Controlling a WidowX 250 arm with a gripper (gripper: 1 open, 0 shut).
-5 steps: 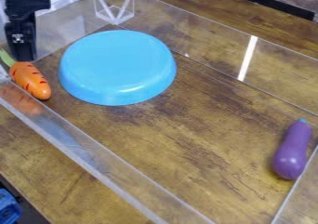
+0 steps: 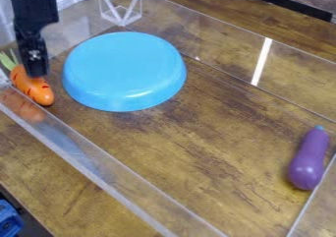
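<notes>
My dark gripper point(image 2: 34, 56) is at the upper left, just above the orange toy carrot point(image 2: 34, 88) with green top, which lies by the left wall. Whether the fingers are open or shut I cannot tell. A light blue round plate or upturned dish point(image 2: 124, 70) sits to the right of the carrot. A purple toy eggplant point(image 2: 308, 158) lies at the far right.
Clear plastic walls point(image 2: 116, 179) border the wooden surface point(image 2: 197, 143). The middle and lower middle are free. A blue object point(image 2: 7, 221) shows at the lower left edge.
My gripper has moved slightly right and down toward the carrot. The plate and eggplant have not moved.
</notes>
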